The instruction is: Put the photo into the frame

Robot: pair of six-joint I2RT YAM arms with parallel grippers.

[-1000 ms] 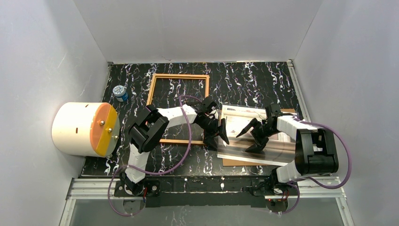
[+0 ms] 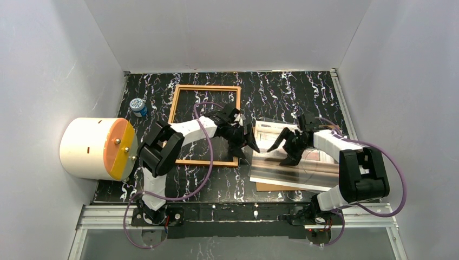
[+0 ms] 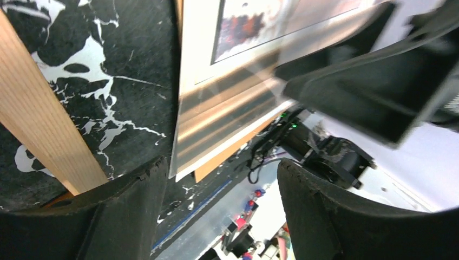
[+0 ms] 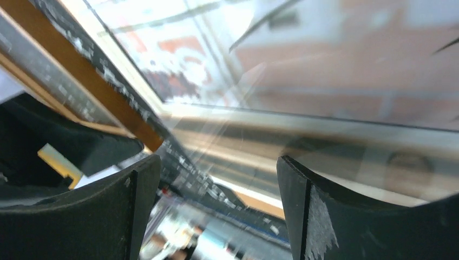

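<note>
An empty wooden frame [image 2: 205, 163] lies left of centre on the table, partly under the left arm. To its right is the photo [image 2: 270, 134], with a glossy clear sheet [image 4: 216, 127] over it and a brown backing board [image 2: 276, 187] showing beneath. My left gripper [image 2: 250, 154] is open between the frame's right bar and the stack's left edge; in the left wrist view the stack's corner lies beyond its fingertips. Above the stack, my right gripper [image 2: 276, 157] stands open, with nothing held between its fingers. The right arm hides part of the photo.
A white cylinder with an orange and yellow end [image 2: 116, 146] occupies the left side. Behind it stands a small blue jar [image 2: 138, 107]. Bare black marbled table [image 2: 265, 89] extends behind the stack. The two grippers are close together.
My left gripper has shifted slightly left. My right gripper has moved a little left over the stack. The clear sheet now shows offset from the photo, its edge reaching further back and left.
</note>
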